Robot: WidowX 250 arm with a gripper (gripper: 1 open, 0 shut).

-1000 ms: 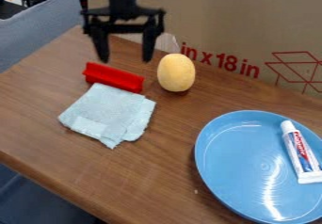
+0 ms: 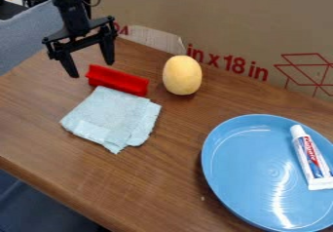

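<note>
The black gripper [image 2: 92, 57] hangs at the upper left, open, its fingers spread above and around the left end of a red block [image 2: 119, 80]. A yellow oval object [image 2: 182, 75] stands right of the block. A folded pale cloth [image 2: 111, 119] lies in front of them on the wooden table [image 2: 143, 187].
A blue plate [image 2: 254, 173] with a toothpaste tube [image 2: 311, 158] on it fills the right front. A cardboard box [image 2: 247, 31] stands along the back, and grey fabric [image 2: 19, 41] lies at the left edge. The table's front middle is bare.
The gripper has moved left from above the middle of the red block to over its left end. The objects on the table look unchanged.
</note>
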